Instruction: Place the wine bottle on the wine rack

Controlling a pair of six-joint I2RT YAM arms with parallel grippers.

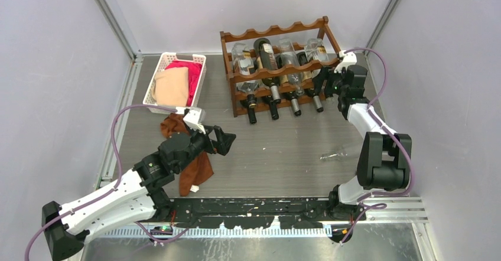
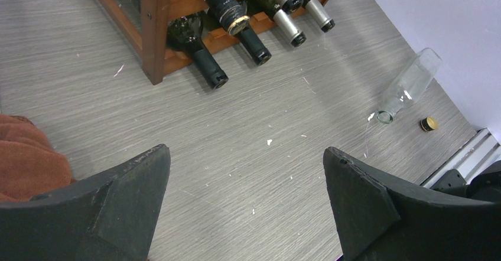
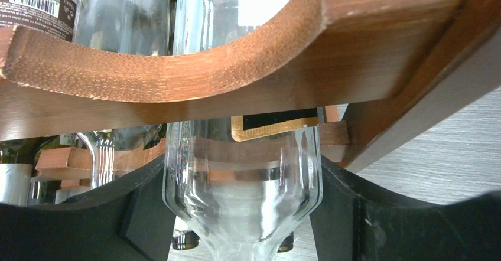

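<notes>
The wooden wine rack [image 1: 275,29] holds two rows of dark and clear bottles. My right gripper [image 1: 327,81] is at its right end, shut on a clear bottle [image 3: 242,190], which passes under the curved front rail [image 3: 177,78] into a top-row slot. In the top view my left gripper [image 1: 220,140] hangs over the floor front-left of the rack, open and empty; the left wrist view shows only bare floor between its fingers.
A loose clear bottle [image 2: 407,87] and a small cap [image 2: 428,123] lie at the right. A white basket of cloths [image 1: 171,84] stands left, a brown cloth [image 1: 195,172] below it. The middle floor is clear.
</notes>
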